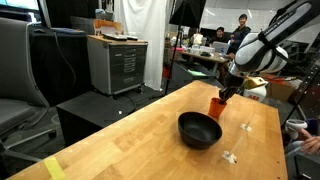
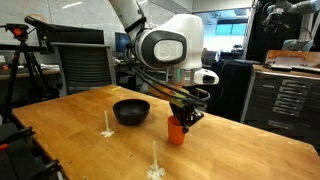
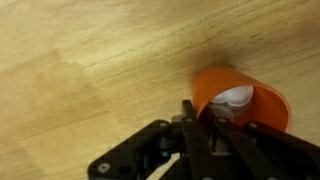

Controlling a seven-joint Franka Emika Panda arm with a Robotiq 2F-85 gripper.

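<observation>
An orange cup [image 3: 268, 103] stands upright on the wooden table, its mouth facing the wrist camera. White rounded things [image 3: 236, 97] lie inside it. My gripper is shut on the cup's near-left rim, and the fingertips partly cover that wall. From the side, the cup [image 2: 176, 130] sits directly under the gripper at the end of the white arm [image 2: 175, 62]. A black bowl [image 1: 199, 130] rests beside the cup, apart from it.
Two small white items lie on the table, one [image 2: 107, 126] near the bowl and another [image 2: 155, 164] toward the front edge. Bare tabletop [image 1: 125, 145] stretches out beyond the bowl. A dark drawer cabinet [image 1: 118, 66] stands behind the table.
</observation>
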